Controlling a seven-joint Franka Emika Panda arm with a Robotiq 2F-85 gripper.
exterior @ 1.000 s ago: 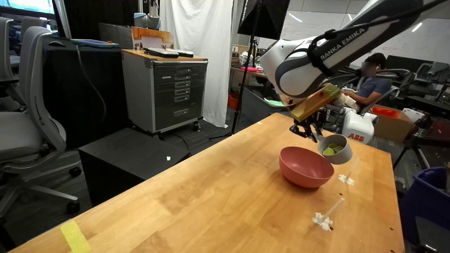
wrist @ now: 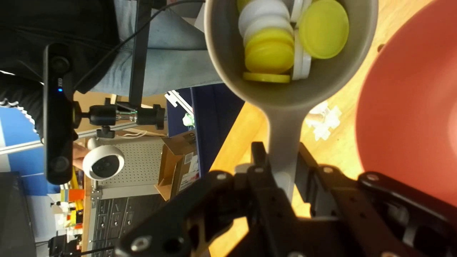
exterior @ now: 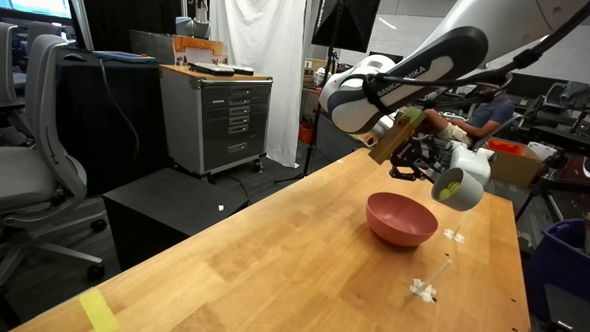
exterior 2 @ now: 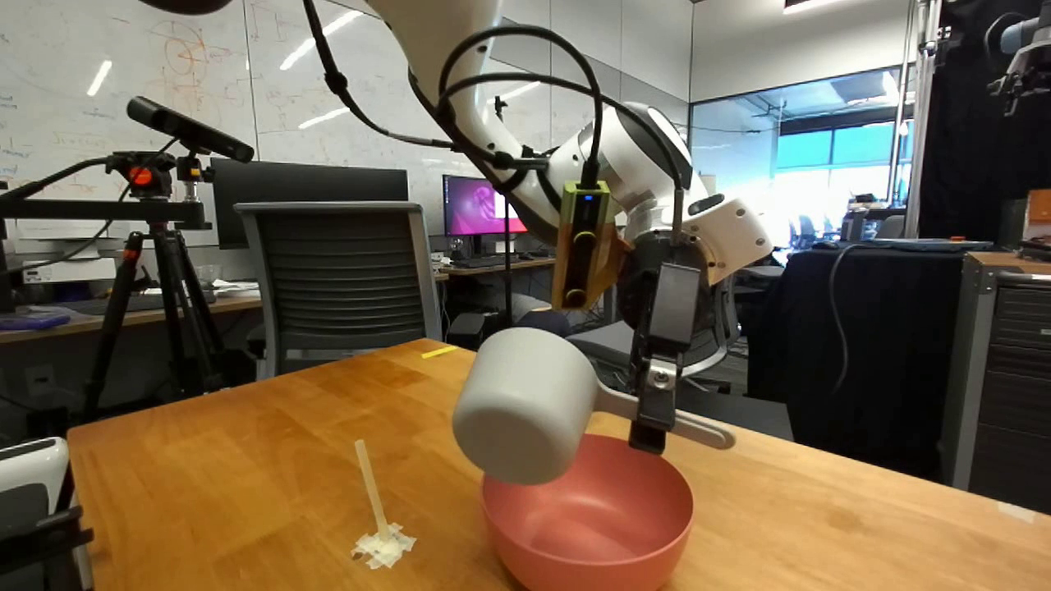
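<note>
My gripper is shut on the handle (wrist: 283, 141) of a grey cup (wrist: 231, 64), whose mouth faces the wrist camera. Yellow discs (wrist: 324, 30) and white discs (wrist: 264, 13) lie inside the cup, near its bottom as far as shows. On the table stands an upright red bowl (exterior: 401, 218). The cup (exterior: 470, 191) hangs tilted above the table, up and to the right of the bowl in exterior view 1. In exterior view 2 the cup (exterior 2: 527, 404) overlaps the bowl's (exterior 2: 591, 561) far left rim. No discs show in the visible part of the bowl.
Two thin pale sticks are taped upright to the wooden table, one stick (exterior: 437, 275) in front of the bowl and another (exterior 2: 371, 487) beside it. The table (exterior: 249, 265) is clear to the left in exterior view 1. A blue bin (exterior: 558, 260) stands beyond its right edge.
The arm has rotated with it. The bowl has stayed put.
</note>
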